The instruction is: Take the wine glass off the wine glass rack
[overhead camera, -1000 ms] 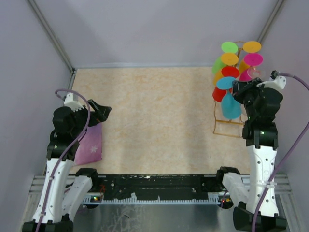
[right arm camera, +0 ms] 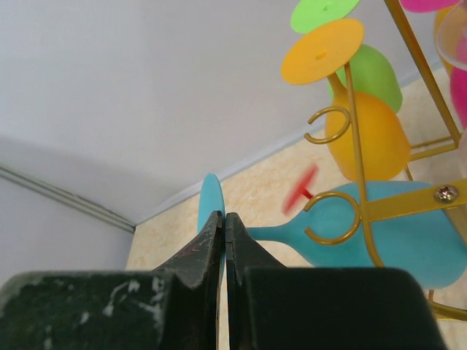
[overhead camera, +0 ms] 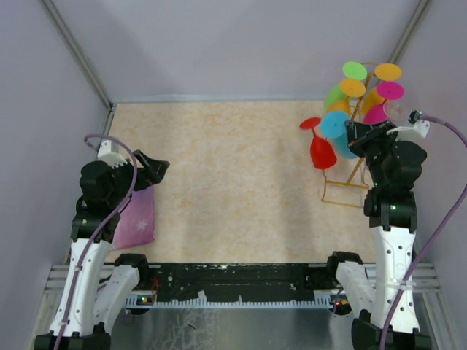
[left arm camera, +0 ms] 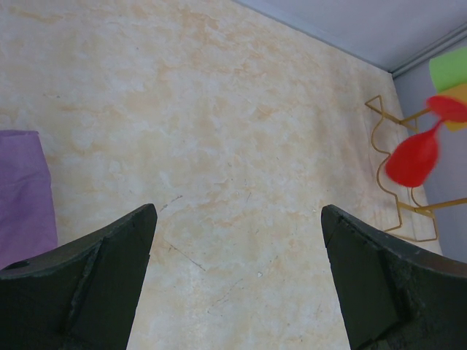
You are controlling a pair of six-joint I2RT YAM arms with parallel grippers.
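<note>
The gold rack point(overhead camera: 343, 182) at the right holds several coloured plastic glasses. A blue glass point(right arm camera: 379, 233) lies tilted in a rack hook, its base beside my right gripper, whose fingers are shut; whether they pinch the glass is unclear. A red glass point(overhead camera: 321, 149) stands out tilted to the left of the rack, off its earlier place, blurred in the left wrist view; whether it touches the rack I cannot tell. My left gripper point(overhead camera: 157, 168) is open over the left side of the table, with nothing between its fingers.
A pink cloth point(overhead camera: 135, 222) lies at the left edge under the left arm. The middle of the table point(overhead camera: 211, 182) is clear. Walls bound the back and sides.
The red glass has swung out leftward from among the others. The right gripper shifted slightly, and the blue glass moved left with it, while the rack top shifted right. The left arm has not moved.
</note>
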